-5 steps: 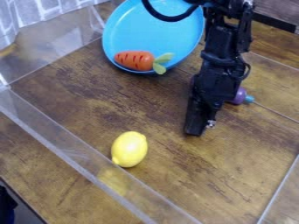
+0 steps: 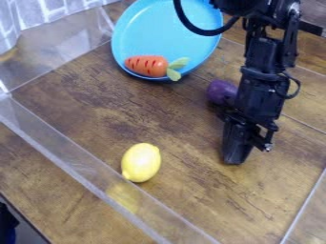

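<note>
My black gripper (image 2: 235, 143) is low over the wooden table at the right of the view, its fingers pointing down at the wood. Just behind its left side lies a purple object (image 2: 220, 92), partly hidden by the arm; whether it touches the gripper I cannot tell. The gripper is too dark to show clearly how far its fingers stand apart or whether anything is between them.
A blue plate (image 2: 159, 30) at the top holds an orange toy carrot (image 2: 144, 67). A yellow lemon (image 2: 140, 163) lies at the lower left. Clear plastic walls edge the table at left. The middle is free.
The gripper has moved right and toward the camera. The purple object now shows at its left, where before it showed at its right.
</note>
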